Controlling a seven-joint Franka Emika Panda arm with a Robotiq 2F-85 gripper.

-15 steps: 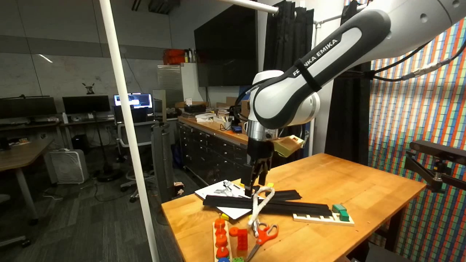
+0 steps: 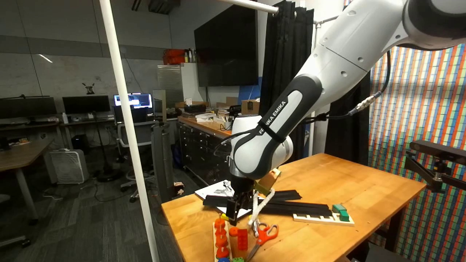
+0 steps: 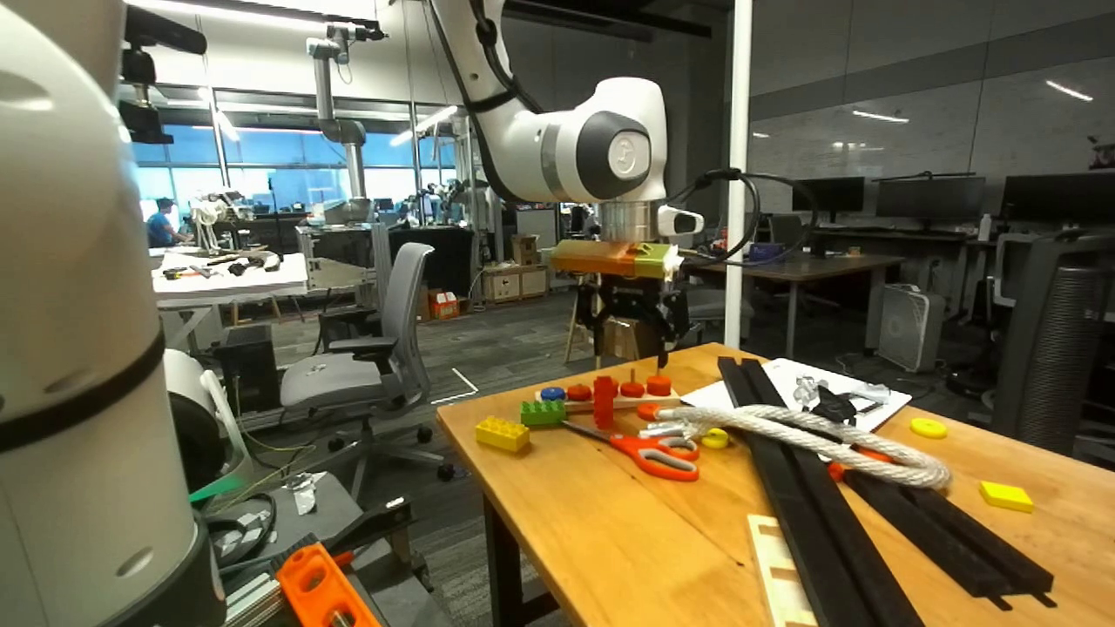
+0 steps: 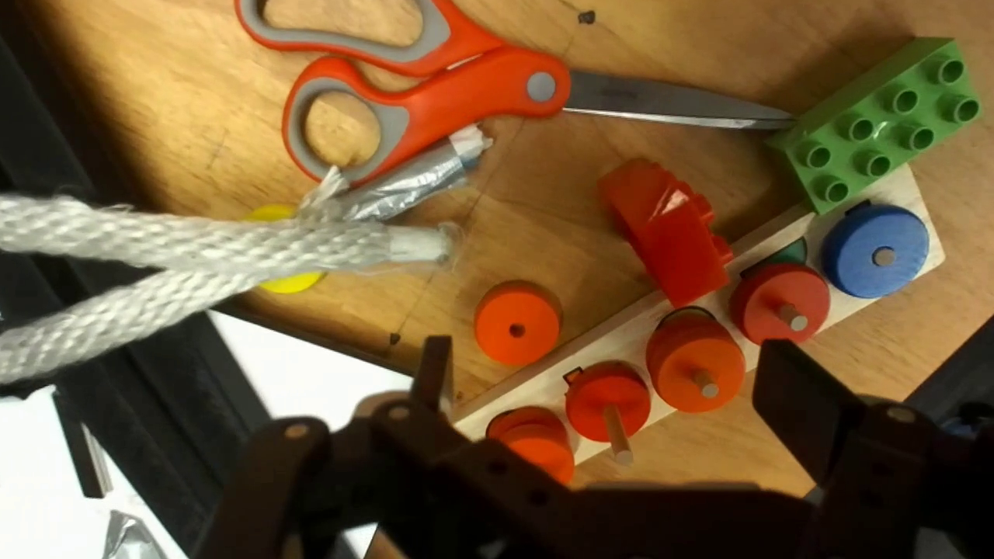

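Note:
Above the wooden peg board (image 4: 596,321) hangs my gripper, open, its fingers far apart with nothing held between them. Pegs on the board carry orange and red discs (image 4: 694,363) and, at one end, a blue disc (image 4: 874,251). One loose orange disc (image 4: 517,323) lies flat on the table beside the board. A red toy block (image 4: 666,228) stands upright near the board's side, and a green studded block (image 4: 876,126) sits by the blue disc. In exterior view 2 the gripper (image 3: 631,357) is over the orange-disc end of the board.
Orange-handled scissors (image 4: 419,88) and a white rope (image 4: 168,247) lie close to the board. Black rails (image 3: 805,502) cross the table over white paper. A yellow block (image 3: 503,434) stands near the table edge. Bare wood is free at the right of the table (image 2: 349,179).
The arm has come down and toward the peg board, from above the black rails and rope. The things on the table look unmoved.

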